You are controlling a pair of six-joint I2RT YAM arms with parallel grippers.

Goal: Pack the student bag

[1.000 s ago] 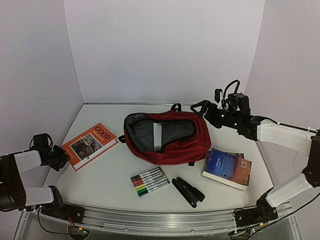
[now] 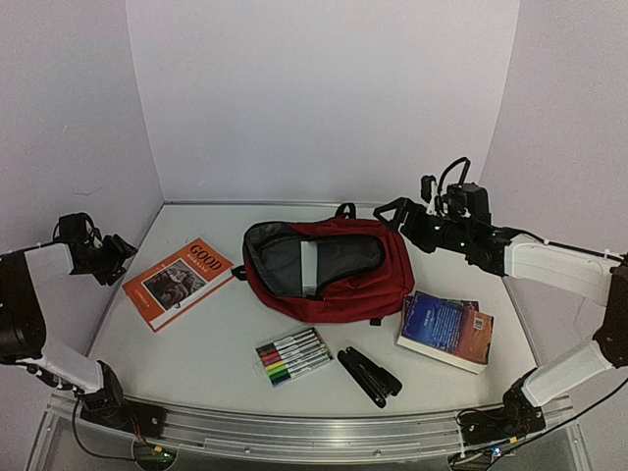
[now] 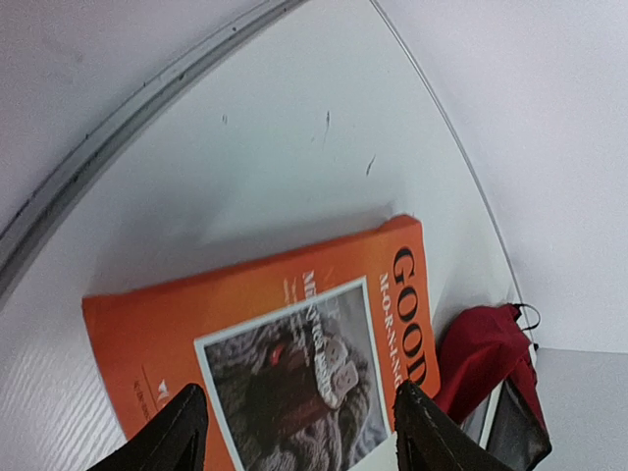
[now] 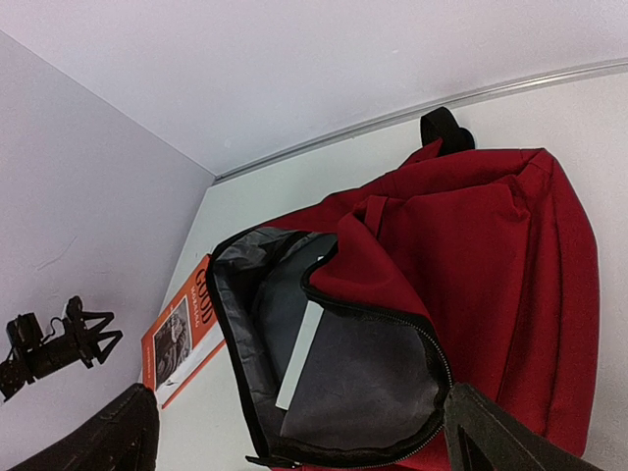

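Note:
The red backpack (image 2: 383, 280) lies with its front compartment unzipped, grey lining showing. To its left an orange book (image 2: 201, 257) rests flat on the table, angled, its cover reading GOOD MORNING. Above the book's left end hovers my left gripper (image 2: 126, 257), open and empty; in the left wrist view the book (image 3: 265, 275) shows between and beyond its spread fingers. My right gripper (image 2: 388, 221) hangs over the backpack's upper right, open, holding nothing. In the right wrist view the open compartment (image 4: 368, 373) lies ahead, between the fingers.
A pack of coloured markers (image 2: 292, 355) and a black stapler-like item (image 2: 370, 378) lie in front of the bag. Two stacked books (image 2: 446, 329) sit at the right. A white strip (image 2: 309, 267) shows inside the bag. Walls close in the left, right and back.
My left gripper has lifted and moved back from the book's near left corner. The orange book has shifted slightly right. The right arm has not moved.

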